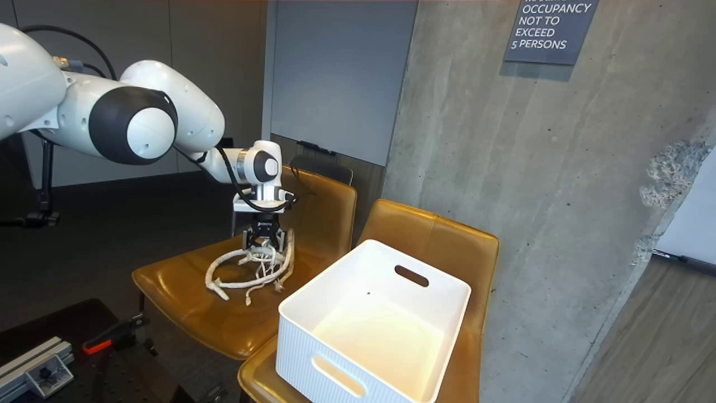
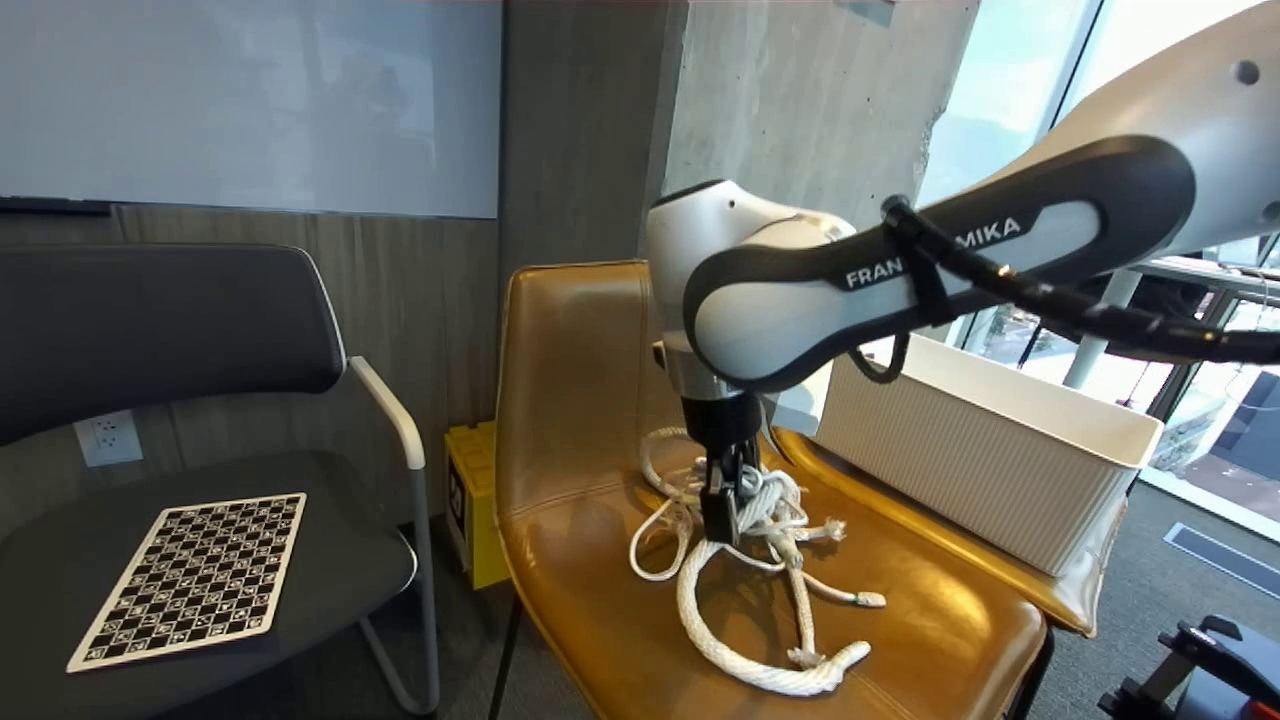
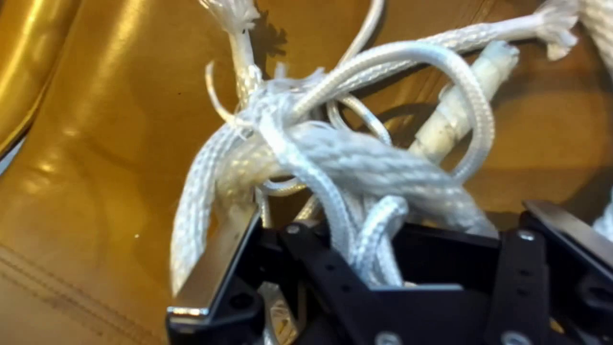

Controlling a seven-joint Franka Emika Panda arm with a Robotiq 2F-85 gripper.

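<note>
Under my wrist in exterior view 1, my gripper (image 1: 265, 245) is shut above the seat of a tan chair (image 1: 184, 285), with thin strands of white rope (image 1: 266, 254) gathered at its fingers. The rope forms a loose tangle: a thick curved length, thinner cords and frayed ends. In exterior view 2, the tangle (image 2: 702, 632) spreads over the seat around and beside the gripper (image 2: 721, 518). The wrist view shows the rope (image 3: 368, 155) crossing in front of the fingers, with cord loops dipping among the black links. It hides the fingertips.
A white bin (image 1: 376, 315), empty apart from a small dark speck, stands on a second tan chair (image 1: 436, 232) beside the first. A dark chair (image 2: 324, 540) bears a patterned board (image 2: 198, 576). Behind stands a concrete wall (image 1: 537, 201). The front of the rope's seat is clear.
</note>
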